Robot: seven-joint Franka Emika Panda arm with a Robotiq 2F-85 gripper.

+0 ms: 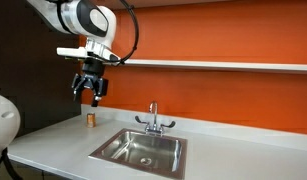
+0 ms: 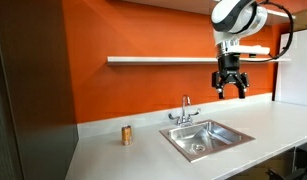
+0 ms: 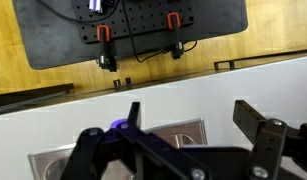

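Observation:
My gripper hangs high above the counter, pointing down, with its fingers well apart and nothing between them. In exterior view 2 the gripper is above the sink's right side, clear of everything. The wrist view shows both dark fingers, with white counter and part of the sink below. A small orange-brown can stands upright on the counter; exterior view 2 has this can left of the sink. It is not recognisable in the wrist view.
The steel sink looks empty, with a two-handled tap rising behind it. A long white shelf runs along the orange wall. Bare counter lies right of the sink. A small purple spot near the sink is unclear.

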